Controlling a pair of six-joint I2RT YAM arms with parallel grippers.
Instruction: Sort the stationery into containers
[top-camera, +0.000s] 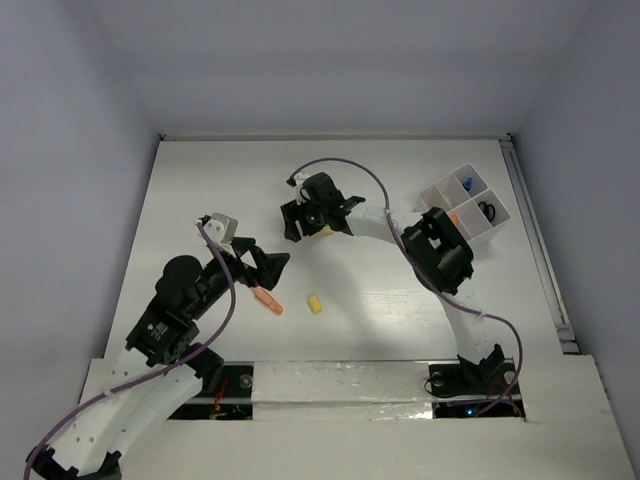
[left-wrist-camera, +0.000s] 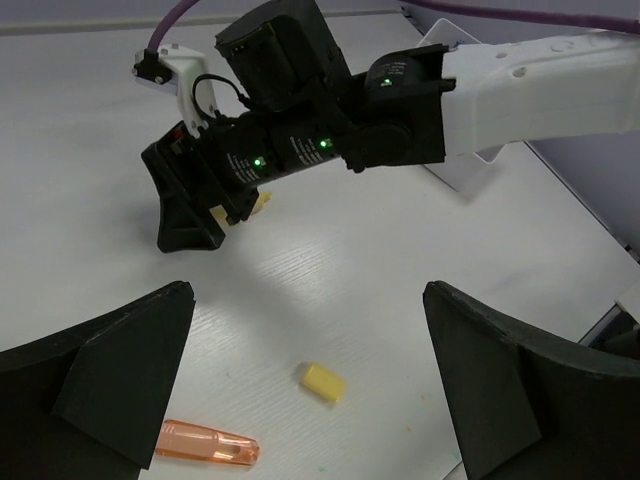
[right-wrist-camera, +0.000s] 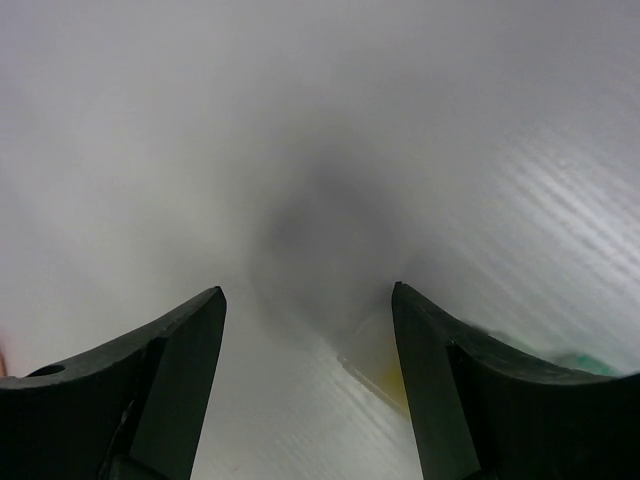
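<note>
My right gripper (top-camera: 294, 222) is open, low over the table at the upper middle. A yellow item with some green (right-wrist-camera: 585, 364) lies partly hidden under it, blurred at the lower right of the right wrist view. My left gripper (top-camera: 264, 268) is open at the lower left, above an orange translucent item (left-wrist-camera: 208, 443). A small yellow block (top-camera: 315, 304) lies right of that item. The white divided container (top-camera: 478, 222) at the right holds a blue item (top-camera: 468, 183) and something with black loops (top-camera: 487, 211).
The right arm stretches across the middle right, near the container. The table (top-camera: 200, 175) is bare at the back left. Grey walls enclose the table at the back and sides.
</note>
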